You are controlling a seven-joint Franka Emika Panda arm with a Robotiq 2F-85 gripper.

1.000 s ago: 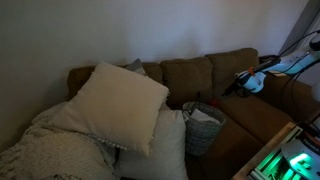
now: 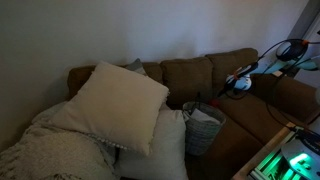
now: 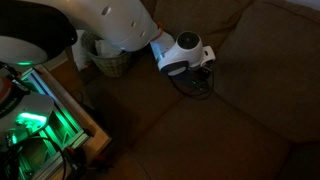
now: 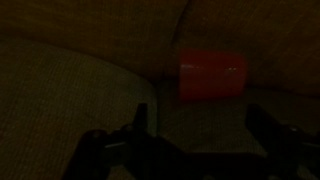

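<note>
In the dim wrist view a red block-like object (image 4: 212,75) lies where the sofa's seat and back cushions meet. My gripper stands open below it in that view, a finger (image 4: 262,124) showing on the right, with nothing between the fingertips. The red object is ahead of the fingers and apart from them. From the first exterior view, the arm (image 2: 242,80) reaches leftward over the brown sofa (image 2: 190,78). In the second exterior view the arm's white wrist (image 3: 180,52) hangs over the seat; the fingers are too dark to make out there.
A woven basket (image 2: 203,130) with light cloth in it stands left of the arm. Large pale pillows (image 2: 118,103) and a blanket (image 2: 50,152) fill the sofa's left side. The seat to the right of the basket is largely clear.
The arm has moved left along the sofa, bringing the gripper closer to the basket's side. The basket and pillows have stayed put.
</note>
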